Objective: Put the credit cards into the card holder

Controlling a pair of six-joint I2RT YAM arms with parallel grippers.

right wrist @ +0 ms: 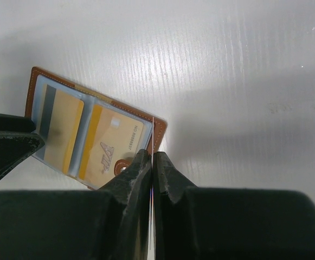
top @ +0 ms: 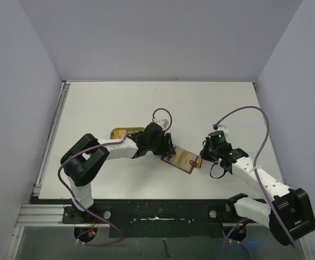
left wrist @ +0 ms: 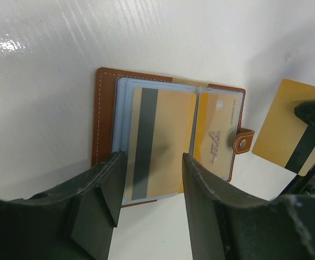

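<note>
The brown card holder (top: 188, 170) lies open on the white table, with clear sleeves on its inner face. One gold card with a dark stripe (left wrist: 165, 124) sits in the left sleeve, and another gold card (left wrist: 218, 132) in the right sleeve. Over the left sleeve my left gripper stands open, its fingers either side of the striped card's lower part; whether they touch cannot be told. Beside the snap end, my right gripper is shut on a gold card with a black stripe, seen edge-on in the right wrist view.
A gold-brown tray (top: 117, 130) stands at the left behind the left arm, with gold cards (top: 120, 134) in it. The snap tab (left wrist: 243, 141) sticks out toward the right gripper. Table behind and in front is clear.
</note>
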